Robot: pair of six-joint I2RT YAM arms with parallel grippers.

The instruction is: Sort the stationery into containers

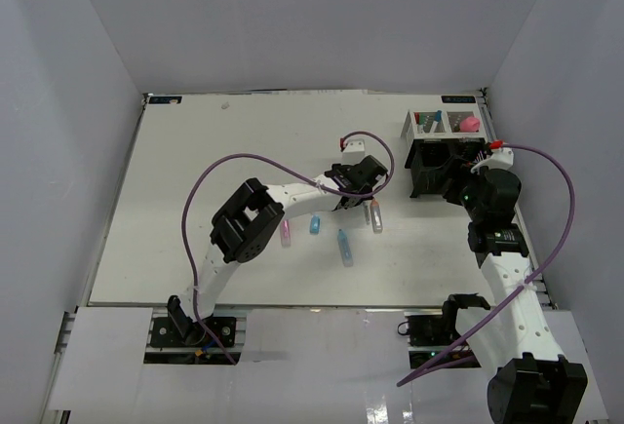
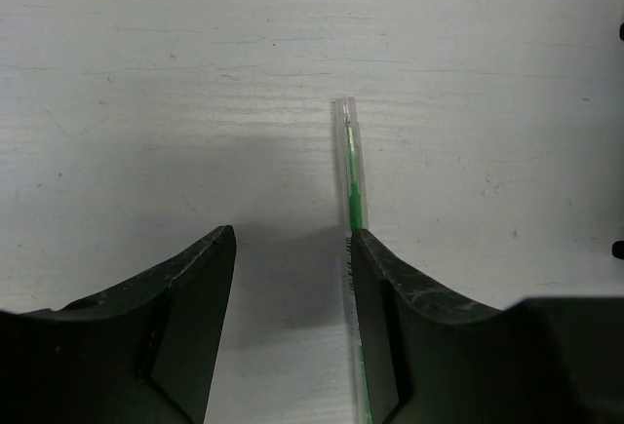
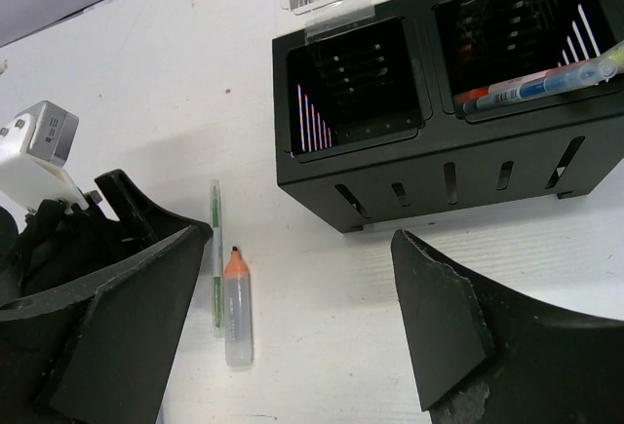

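Observation:
My left gripper is low over the table, fingers part open, with a thin green-and-clear pen [image 2: 353, 171] lying at its right finger and bare table between the fingers. In the top view an orange-capped marker [image 1: 376, 219] lies beside that pen, with a blue marker [image 1: 345, 249], a small blue item [image 1: 315, 224] and a pink pen [image 1: 286, 234] farther left. My right gripper stands open beside the black two-compartment container [image 3: 447, 212], which holds pens in its right compartment.
A white divided container [image 1: 412, 124] behind the black one holds markers and a pink item. The table's left half and front middle are largely clear.

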